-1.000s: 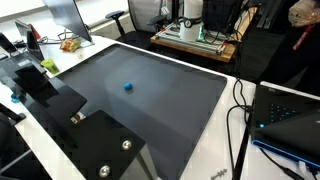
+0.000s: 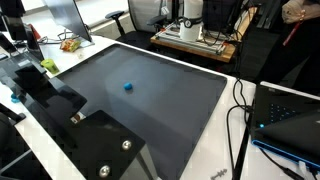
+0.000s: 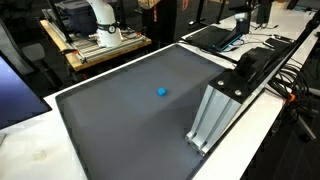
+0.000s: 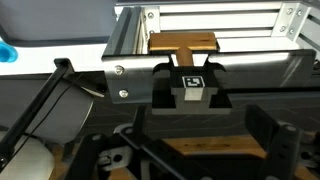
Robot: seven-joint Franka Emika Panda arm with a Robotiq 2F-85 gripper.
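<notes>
A small blue object lies on the dark grey tabletop; it shows near the middle of the tabletop in exterior view 2 as well. In the wrist view, a blue rounded edge is cut off at the upper left. My gripper stands open there, its black fingers wide apart with nothing held. Between and beyond them, a brown and black fitting sits against a metal rail. Neither exterior view shows the fingertips clearly.
A black mount with bolts stands at the table's near edge, and a metal bracket rises at its side. A laptop-like dark panel and loose cables lie to the right. Most of the tabletop is bare.
</notes>
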